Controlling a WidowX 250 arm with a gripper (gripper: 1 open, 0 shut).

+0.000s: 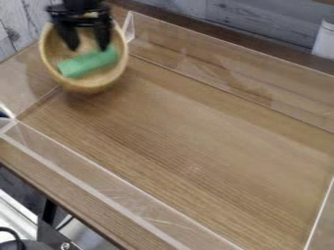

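Observation:
A round wooden bowl (pixel 109 77) sits at the upper left of the table, near its back edge, with a green elongated object (pixel 86 63) inside. The black gripper (pixel 86 41) hangs over the back part of the bowl, above or beside the green object. It is blurred, but its two black fingers can be seen pointing down toward the green object.
The wooden table (pixel 196 156) is clear across the middle and right. A white container (pixel 329 35) stands at the back right edge. A grey plank wall runs along the back.

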